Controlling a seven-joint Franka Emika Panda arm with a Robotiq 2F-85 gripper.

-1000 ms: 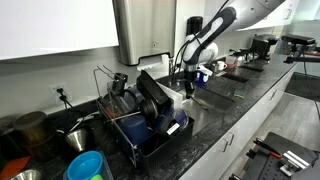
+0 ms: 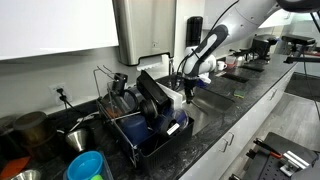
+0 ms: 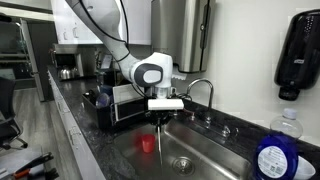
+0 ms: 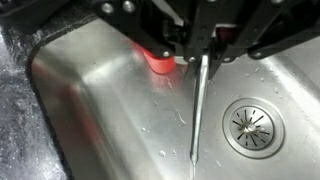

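In the wrist view, my gripper is shut on a slim metal utensil [image 4: 198,110]. Its narrow end points down over the sink basin, and its upper end is hidden between the fingers. A red cup [image 4: 160,62] stands in the sink beside the gripper, partly covered by it. From the second exterior view, the gripper [image 3: 158,124] hangs above the steel sink [image 3: 205,148], with the red cup [image 3: 148,143] below it, slightly to the left.
A round drain [image 4: 252,128] lies to the right of the utensil. Beyond the sink are the faucet [image 3: 208,105] and a blue soap bottle [image 3: 278,150]. A loaded dish rack [image 2: 150,125] stands on the counter, near a blue bowl [image 2: 88,166].
The arm's upper part over the sink has shifted and tilted slightly. The dish rack and the counter items have stayed where they were.
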